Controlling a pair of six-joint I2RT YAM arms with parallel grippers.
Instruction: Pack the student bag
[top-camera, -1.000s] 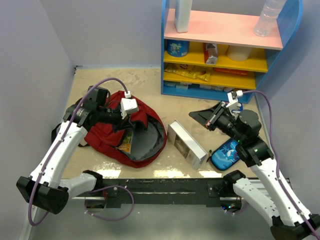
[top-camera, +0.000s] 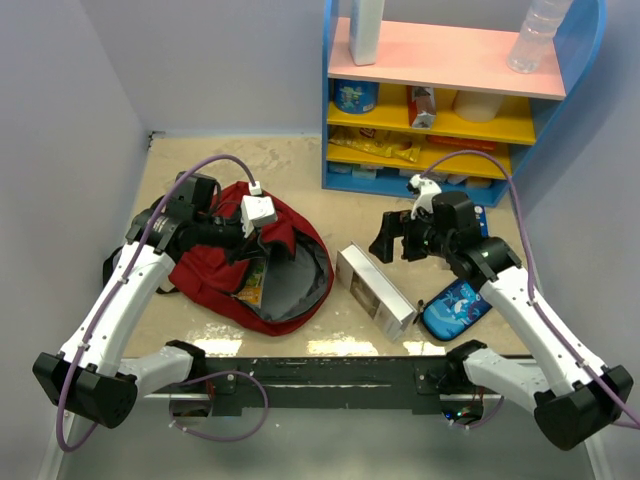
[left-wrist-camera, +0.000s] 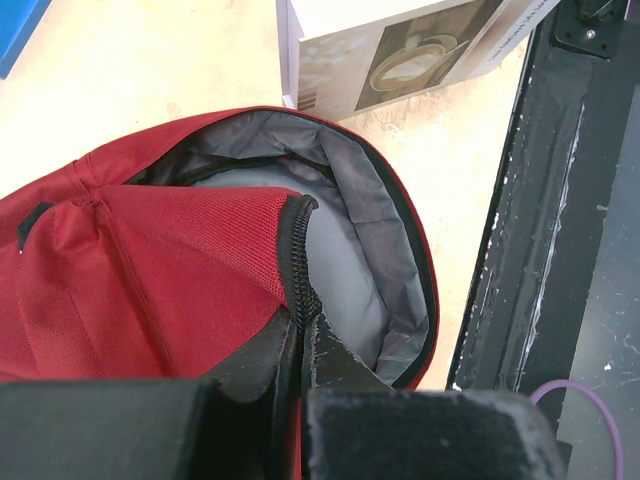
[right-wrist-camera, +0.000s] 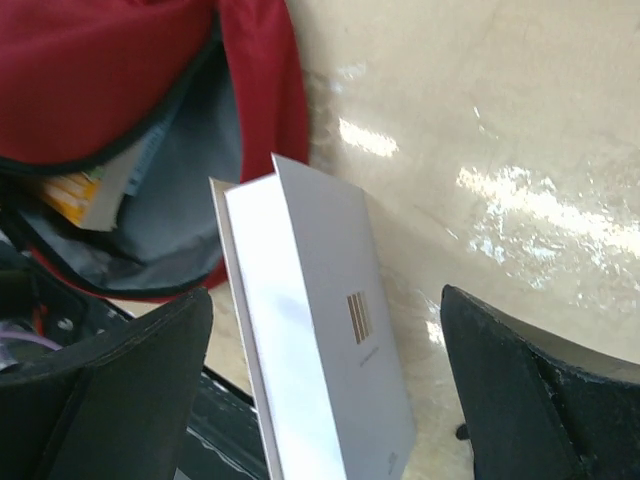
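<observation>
The red bag (top-camera: 210, 285) lies on the left of the table, its mouth spread toward the middle and its grey lining (left-wrist-camera: 345, 255) showing. My left gripper is shut on the bag's zippered edge and holds the flap up. Inside the bag, a colourful item (top-camera: 255, 283) is partly visible. Just right of the bag, a white box-like book (top-camera: 375, 290) stands on its edge on the table. My right gripper (top-camera: 388, 240) hangs above and behind it, open; in the right wrist view the book (right-wrist-camera: 300, 330) shows between the fingers, which appear apart from it.
A blue pencil case (top-camera: 457, 310) lies to the right, under the right forearm. A blue shelf unit (top-camera: 345, 183) with snacks and bottles stands at the back. The table's front edge runs close below the book. Bare table lies between bag and shelf.
My right gripper has swung left toward the book, turned, and spread its fingers. The left arm, bag and pencil case look unmoved.
</observation>
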